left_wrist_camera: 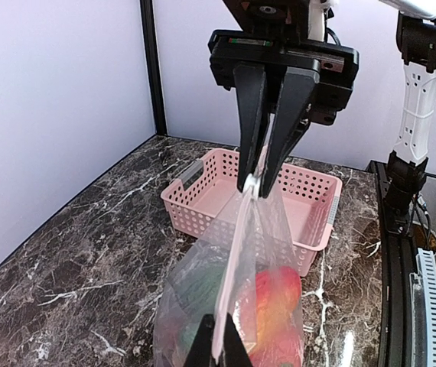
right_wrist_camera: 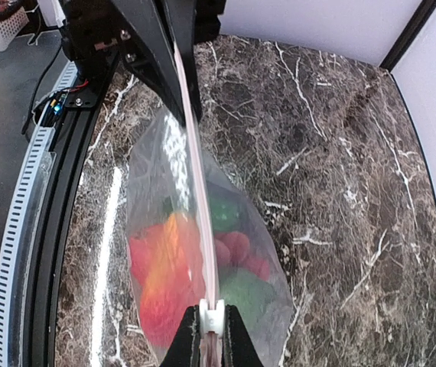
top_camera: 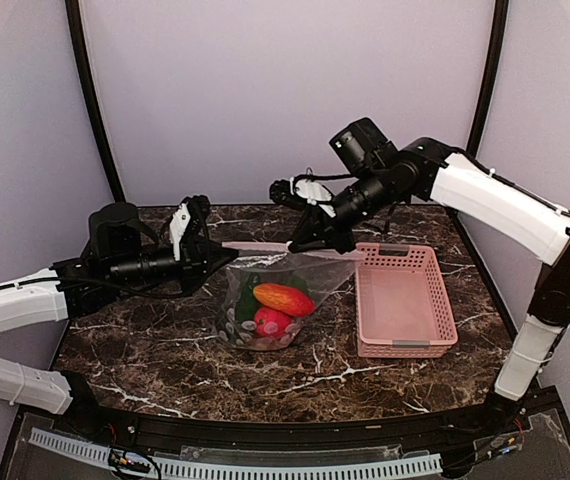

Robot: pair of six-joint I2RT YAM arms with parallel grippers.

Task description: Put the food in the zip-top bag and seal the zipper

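Note:
The clear zip top bag point(top_camera: 310, 270) stands upright on the table with its top edge stretched between my grippers. Inside lie an orange-red mango-like food point(top_camera: 283, 299), a red round food point(top_camera: 271, 320) and a dark green food point(top_camera: 248, 297). At the bag's left top corner my left gripper point(top_camera: 234, 254) is shut on the bag edge. My right gripper point(top_camera: 293, 248) is closed around the white zipper slider point(right_wrist_camera: 212, 316), partway along the pink zipper strip point(right_wrist_camera: 198, 176). To the slider's left the strip looks pressed together; the part at the right is partly hidden by the right gripper.
An empty pink basket point(top_camera: 405, 349) stands right of the bag, close to the bag's right top corner. Bare marble table point(top_camera: 155, 350) lies in front and at the left. A white perforated rail point(top_camera: 295, 470) runs along the front edge.

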